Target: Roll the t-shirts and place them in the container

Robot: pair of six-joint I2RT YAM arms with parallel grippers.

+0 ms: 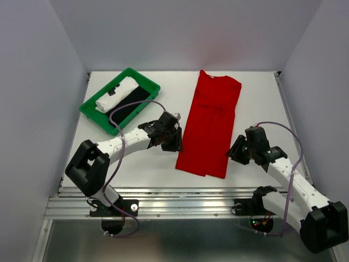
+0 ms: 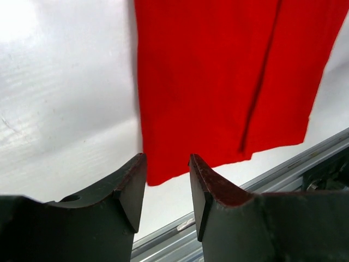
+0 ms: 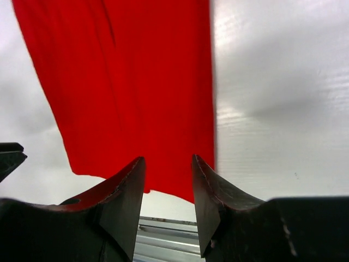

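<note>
A red t-shirt, folded into a long strip, lies flat down the middle of the white table, its near end split into two flaps. My left gripper hovers at the strip's left edge near that end; in the left wrist view its fingers stand apart, with a red corner beyond them. On the right side, my right gripper is at the opposite edge of the near end. Its fingers are spread in the right wrist view, and neither gripper holds cloth.
At the back left a green basket holds a white rolled shirt and a black one. Bare table lies right of the strip. A metal rail runs along the front edge.
</note>
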